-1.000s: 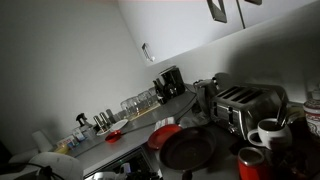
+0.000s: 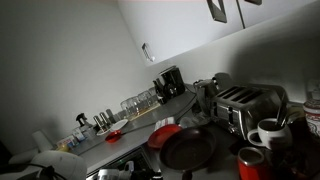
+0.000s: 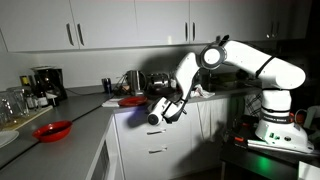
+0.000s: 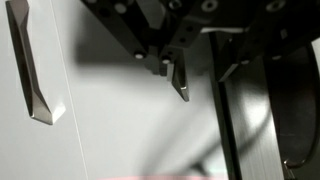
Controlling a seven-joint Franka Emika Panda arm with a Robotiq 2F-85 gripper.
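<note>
In the wrist view my gripper faces a white drawer front [image 4: 130, 135]. Its dark fingers stand apart. A metal drawer handle [image 4: 181, 82] reaches down between them, its upper part hidden by the gripper; whether they touch it I cannot tell. Exterior view 2 has the gripper [image 3: 156, 117] low against the white drawers [image 3: 135, 155], below the counter edge. In exterior view 1 only part of the arm appears at the bottom left, and the gripper is hard to make out.
A second handle [image 4: 30, 70] lies left in the wrist view. On the counter are a dark pan [image 2: 188, 148], a toaster [image 2: 248, 105], a white mug [image 2: 270, 133] and a red can [image 2: 252, 163]. A red bowl [image 3: 52, 131] stands on the left counter.
The arm at the bottom left of exterior view 1 shifts only slightly. The objects on the counter stay where they were.
</note>
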